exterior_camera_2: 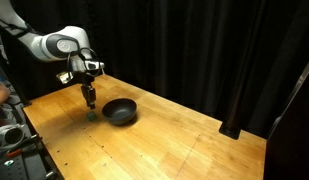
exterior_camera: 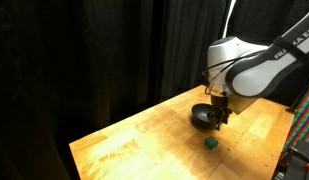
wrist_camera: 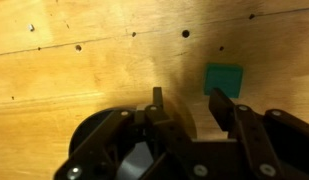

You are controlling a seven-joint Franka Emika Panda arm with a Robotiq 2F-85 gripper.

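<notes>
A small green block (exterior_camera: 211, 143) lies on the wooden table, and in the wrist view the block (wrist_camera: 223, 78) is just beyond the right finger. The black bowl (exterior_camera_2: 120, 111) stands close by; the wrist view shows its rim (wrist_camera: 82, 130) partly covered by the gripper. My gripper (exterior_camera: 220, 122) is above the table near the bowl and block, touching neither as far as I can see. In the wrist view the gripper has its two fingertips apart, with only wood visible between them. Whether anything sits lower between the fingers is hidden.
A pale grey patch (wrist_camera: 139, 160) shows inside the bowl, partly hidden by the gripper. Bare table (exterior_camera_2: 194, 140) stretches away on the bowl's far side from the arm. Black curtains (exterior_camera: 94, 70) hang behind the table.
</notes>
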